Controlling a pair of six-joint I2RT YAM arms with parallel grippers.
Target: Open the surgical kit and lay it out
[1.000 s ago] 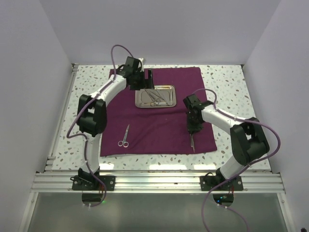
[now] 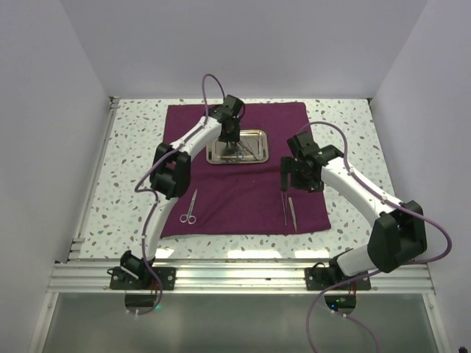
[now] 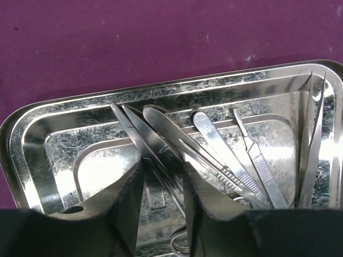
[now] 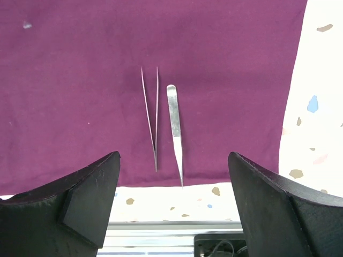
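Observation:
In the metal tray (image 3: 107, 176) lie scissors, scalpel handles (image 3: 257, 166) and tweezers (image 3: 316, 139). My left gripper is down among the crossed blades at the tray's left-middle, its fingers partly apart around steel instruments; whether it grips any is unclear. My right gripper stands open above the lower right of the purple cloth (image 4: 225, 64), over two tweezers: one pair seen edge-on (image 4: 156, 139), one lying flat (image 4: 176, 128).
A pair of scissors (image 2: 190, 209) lies at the lower left of the cloth. The cloth's middle below the tray is clear. Speckled table (image 2: 129, 169) surrounds the cloth.
My left arm has moved right over the tray, its fingers drawing closer. My right gripper has opened and shifted slightly right, off the tweezers, which lie on the cloth.

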